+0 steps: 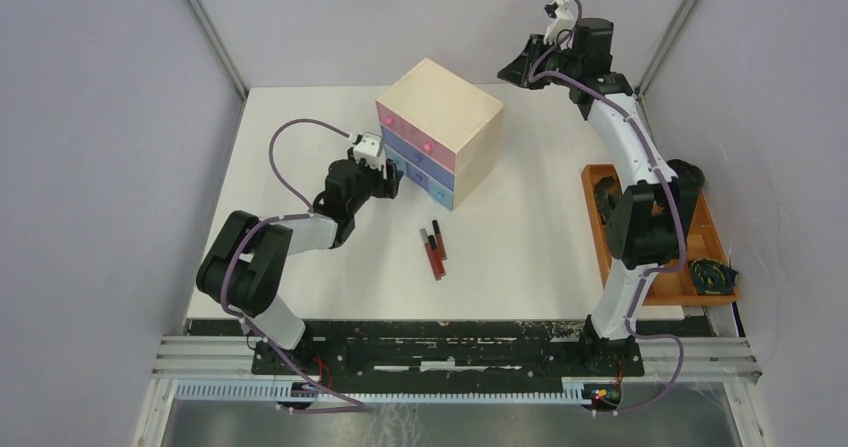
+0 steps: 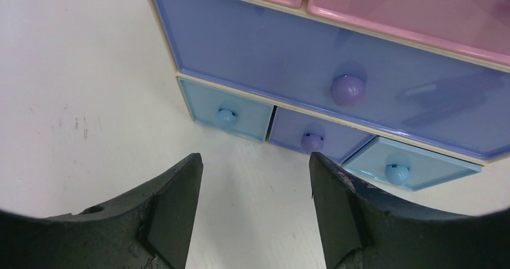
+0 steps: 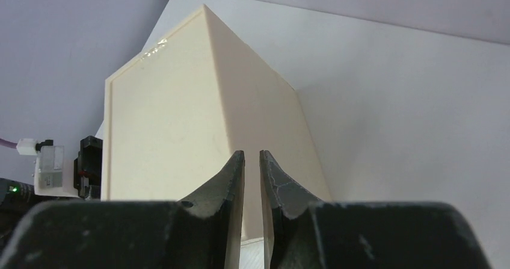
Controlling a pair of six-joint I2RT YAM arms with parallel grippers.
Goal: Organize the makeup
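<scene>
A drawer box [image 1: 442, 104] stands at the back of the white table, turned at an angle. Its front has pink, blue and light-blue drawers with round knobs, all closed. Several slim red-and-black makeup sticks [image 1: 433, 258] lie on the table before it. My left gripper [image 1: 390, 179] is open near the bottom drawers; in the left wrist view the light-blue knob [image 2: 226, 119] and purple knob [image 2: 312, 143] appear beyond its empty fingers [image 2: 186, 185]. Raised behind the box's right side, my right gripper is open by a narrow gap, holding nothing.
A brown wooden tray [image 1: 665, 288] with compartments and dark coiled items sits at the right, partly under the right arm. Open table surface [image 1: 530, 217] lies right of the box; walls enclose the back and sides.
</scene>
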